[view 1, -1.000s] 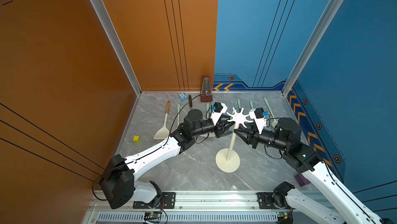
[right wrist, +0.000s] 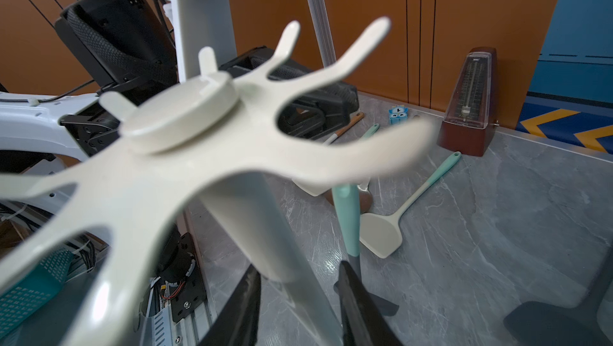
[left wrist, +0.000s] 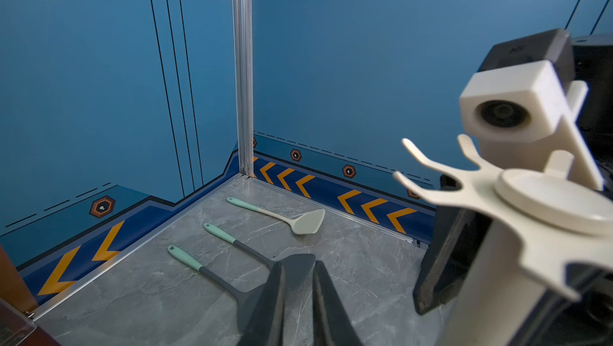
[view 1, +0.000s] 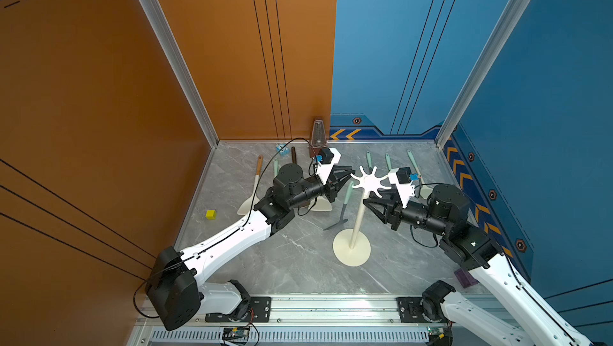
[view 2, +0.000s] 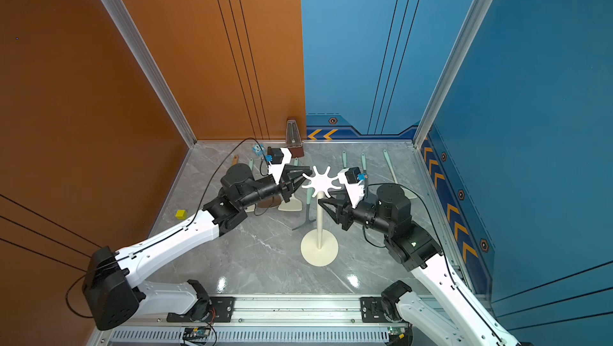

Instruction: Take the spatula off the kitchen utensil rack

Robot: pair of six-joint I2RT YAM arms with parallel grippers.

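Observation:
A cream utensil rack [view 1: 370,181], a pole on a round base with curved hooks at its top, stands near the middle of the table. A spatula [right wrist: 348,221] with a green handle and dark blade is upright below a hook in the right wrist view; its top is hidden behind that hook. In the left wrist view my left gripper is partly open and empty, left of the rack top. My right gripper stands partly open at the rack's right; the pole shows beyond its fingers, and I see nothing gripped.
Several spatulas lie along the back, including a cream one [left wrist: 309,221] at right and one with a wooden handle [view 1: 258,173] at left. A metronome [right wrist: 471,100] and blue block [right wrist: 397,114] stand behind; a yellow cube [view 1: 210,214] sits left. The front table is clear except for a dark purple object at the right.
My left gripper has moved up and slightly left, away from the rack, so the dark spatula beneath it shows more fully. The right arm and rack look nearly unchanged.

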